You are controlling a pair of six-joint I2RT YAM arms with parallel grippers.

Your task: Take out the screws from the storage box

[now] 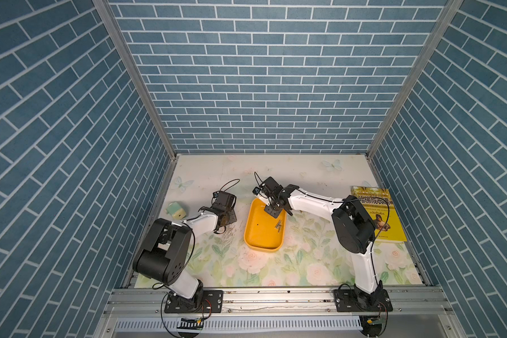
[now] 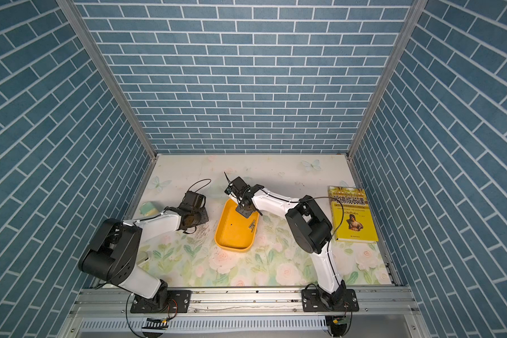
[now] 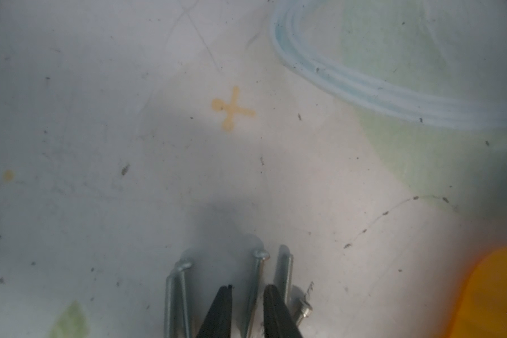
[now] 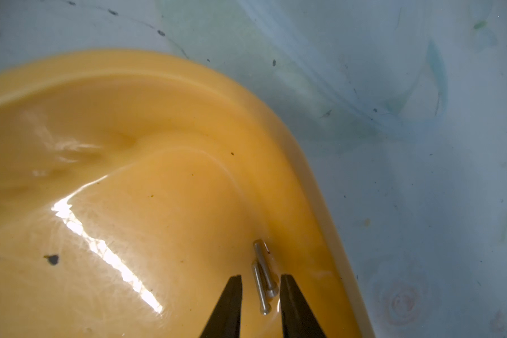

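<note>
The orange storage box [image 1: 263, 239] sits at the table's centre. Two silver screws [image 4: 262, 284] lie side by side inside it, in the right wrist view. My right gripper hangs over the box, open, its fingertips above the screws, holding nothing. My left gripper is low over the table left of the box, fingers part open. Several loose screws [image 3: 288, 270] lie around its fingertips; one screw shows behind the gap between them, whether touching is unclear.
A yellow book [image 2: 353, 217] lies at the table's right edge. A small pale green object [image 1: 175, 210] is at the far left. The back of the table is clear, and brick-patterned walls surround it on three sides.
</note>
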